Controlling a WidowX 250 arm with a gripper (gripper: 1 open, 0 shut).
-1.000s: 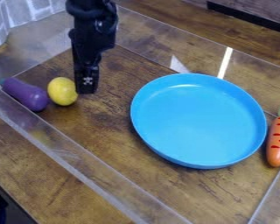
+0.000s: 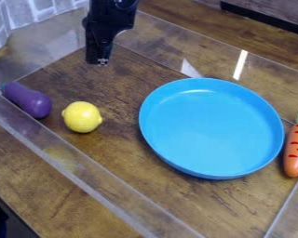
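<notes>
My dark gripper [image 2: 97, 54] is raised at the top left of the camera view, above and behind the objects and apart from them; whether its fingers are open is hard to tell. A yellow lemon-like object [image 2: 82, 117] lies on the wooden table just right of a purple eggplant [image 2: 26, 99]. A large blue plate [image 2: 211, 127] occupies the middle right.
An orange carrot [image 2: 296, 149] lies at the right edge, beside the plate. Clear plastic strips or walls run along the table's sides. The table is bare in the front middle and at the back.
My gripper has moved up and back, away from the yellow object. That object now lies somewhat nearer the front and to the right.
</notes>
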